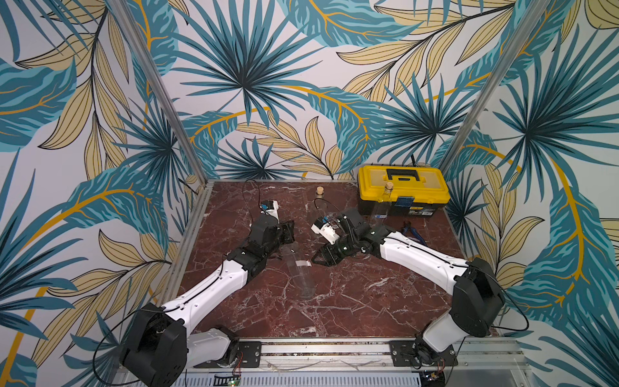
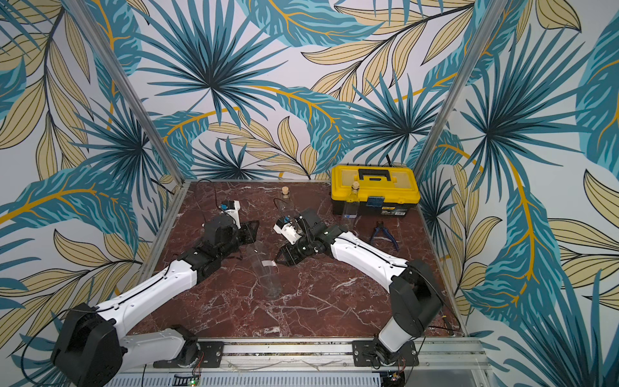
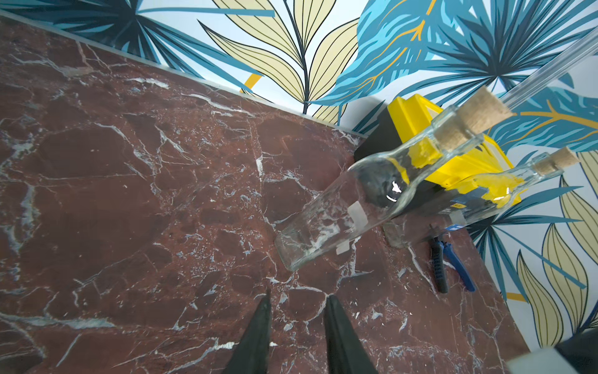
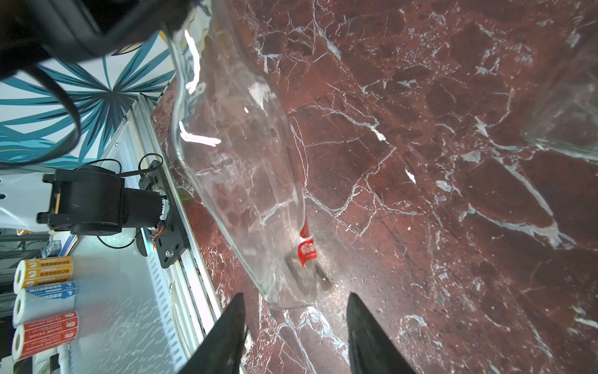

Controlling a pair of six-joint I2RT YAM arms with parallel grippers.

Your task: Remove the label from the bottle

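Observation:
A clear glass bottle [image 1: 301,277] hangs tilted over the table, bottom towards the front. At its neck end my left gripper [image 1: 288,233] is shut on it; in the right wrist view the black left fingers stand at the bottle's upper end. A pale label [image 2: 268,263] shows on the bottle's side. Close up, a label with a red and white part [image 4: 307,250] sits low on the glass and seems to stand out from the edge. My right gripper is open just right of the bottle's side, nothing between its fingers.
Two corked bottles stand at the back: one [image 3: 348,208] near the middle, the other [image 3: 461,205] before the yellow toolbox [image 1: 403,183]. Blue-handled pliers [image 2: 384,236] lie right of them. The front of the table [image 1: 361,309] is clear.

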